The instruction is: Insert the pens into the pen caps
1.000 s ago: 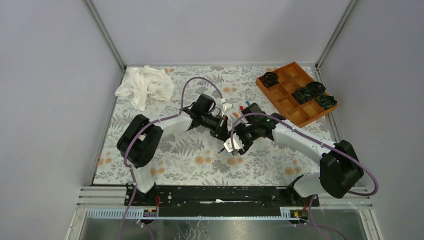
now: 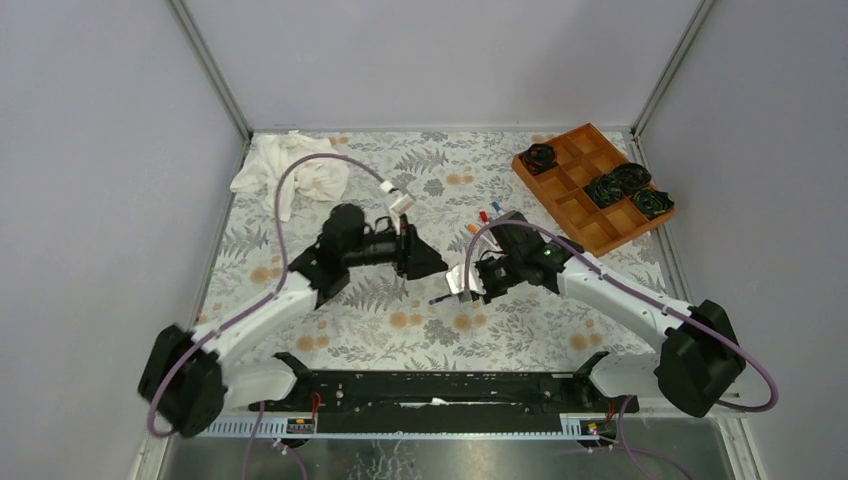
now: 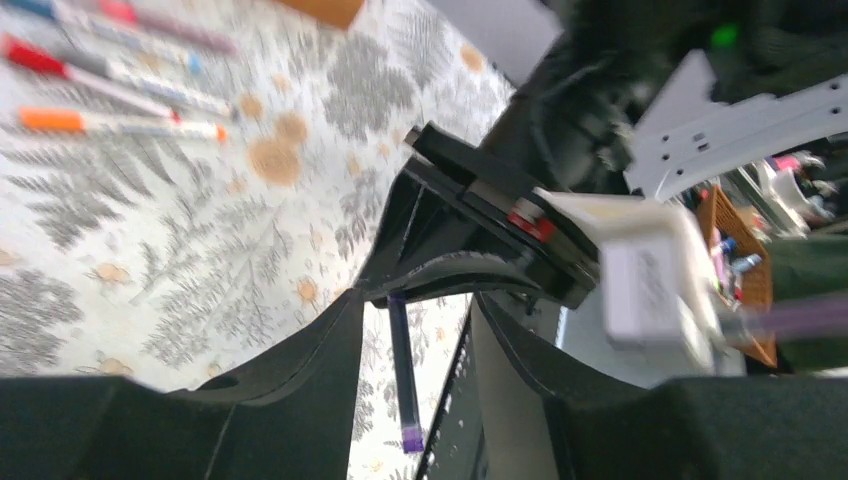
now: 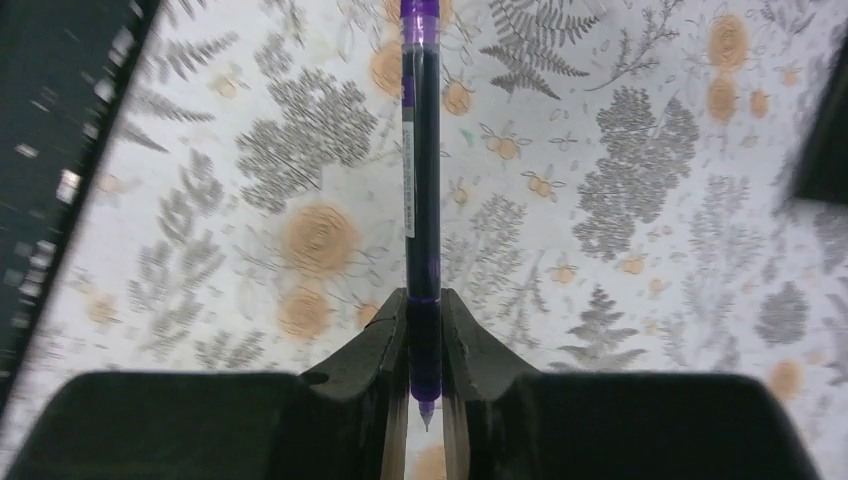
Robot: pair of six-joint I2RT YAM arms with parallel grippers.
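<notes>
My right gripper (image 2: 470, 290) is shut on a dark pen with purple ends (image 4: 423, 170), which points away from the fingers in the right wrist view; its near end shows a tip. My left gripper (image 2: 425, 265) is just left of it, its fingers (image 3: 310, 400) apart with nothing seen gripped; the pen appears beyond them in the left wrist view. Several other pens lie on the cloth behind the right arm, among them an orange one (image 3: 120, 125) and a red one (image 3: 45, 60).
A wooden compartment tray (image 2: 575, 205) with dark coiled items stands at the back right. A white cloth (image 2: 290, 170) lies at the back left. The patterned mat is clear at the front left.
The left arm has swung left and toward the front, its gripper drawing away from the right one. The right gripper has shifted slightly down and left with the pen.
</notes>
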